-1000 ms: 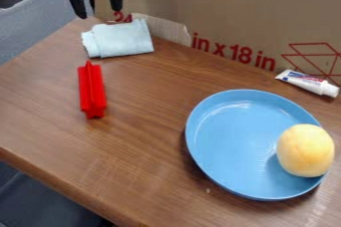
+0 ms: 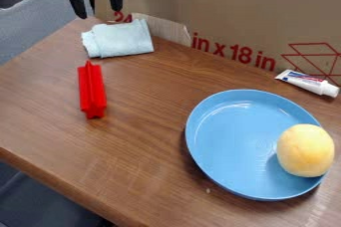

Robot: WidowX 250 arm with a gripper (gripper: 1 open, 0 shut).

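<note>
My black gripper hangs at the top left, open, above a folded pale cloth near the table's back. A long red object lies on the wood at the left-middle. A blue plate sits at the right with a round pale yellow object on its right side. A toothpaste tube lies at the back right.
The wooden table is clear in its middle and front. A cardboard box stands along the back edge. A grey surface lies beyond the left edge.
</note>
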